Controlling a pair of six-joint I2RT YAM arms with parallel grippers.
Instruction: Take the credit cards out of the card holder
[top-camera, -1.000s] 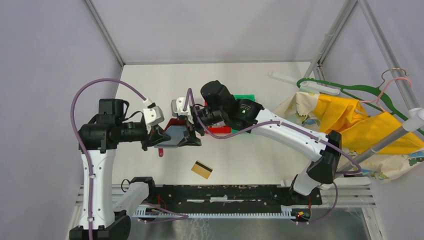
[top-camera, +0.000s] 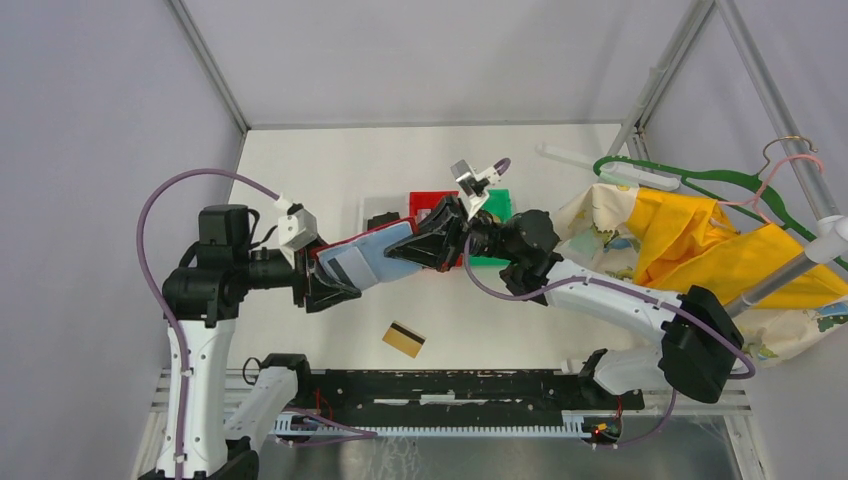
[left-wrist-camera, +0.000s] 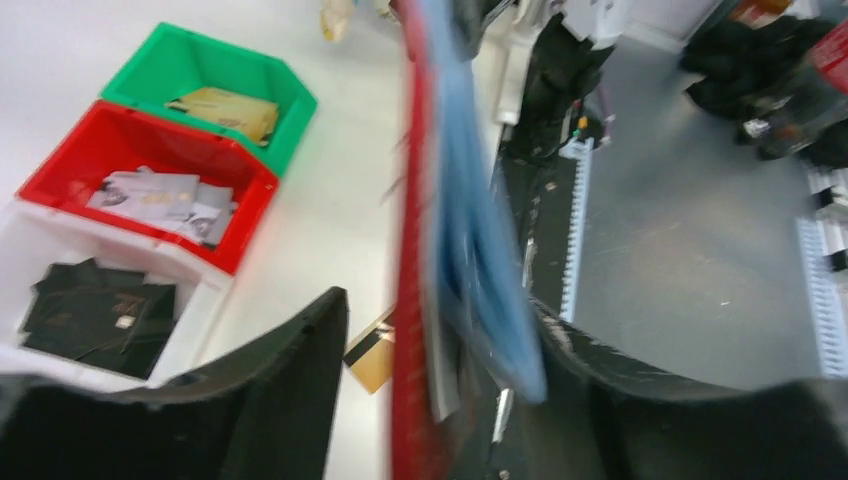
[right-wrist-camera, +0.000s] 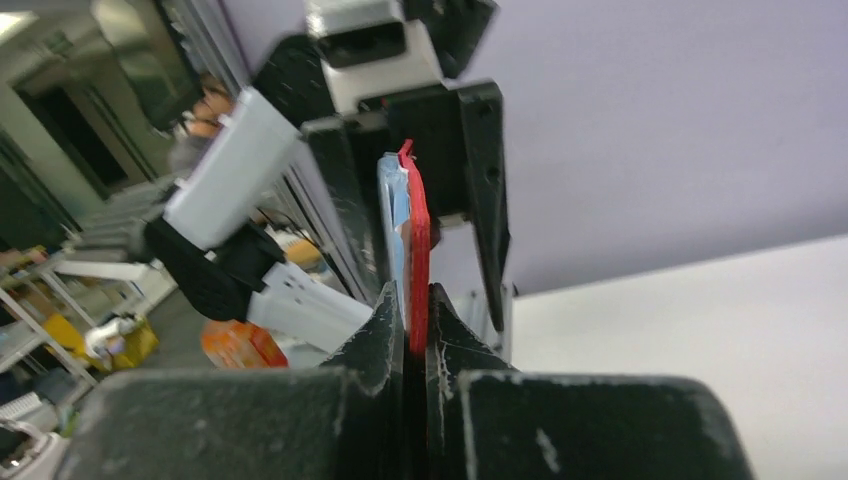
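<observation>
The card holder (top-camera: 360, 263), red outside and pale blue inside, is held up above the table between both hands. My right gripper (top-camera: 408, 245) is shut on its right end; in the right wrist view the fingers (right-wrist-camera: 370, 350) pinch its edge. Around the left end stands my left gripper (top-camera: 322, 275), its fingers parted. In the left wrist view the holder (left-wrist-camera: 465, 250) runs, blurred, between the separated fingers. A gold card with a dark stripe (top-camera: 404, 339) lies on the table below. Whether cards remain inside the holder cannot be made out.
At the back stand a white bin (left-wrist-camera: 195, 325) with dark items, a red bin (left-wrist-camera: 255, 215) with grey packets and a green bin (left-wrist-camera: 290, 135) with a tan packet. Yellow cloth (top-camera: 690, 250) and hangers crowd the right. Tabletop around the gold card is bare.
My right gripper has moved to the right with the holder's end, and the holder now spans a wider gap between the hands. The left arm has barely moved; the gold card lies unchanged.
</observation>
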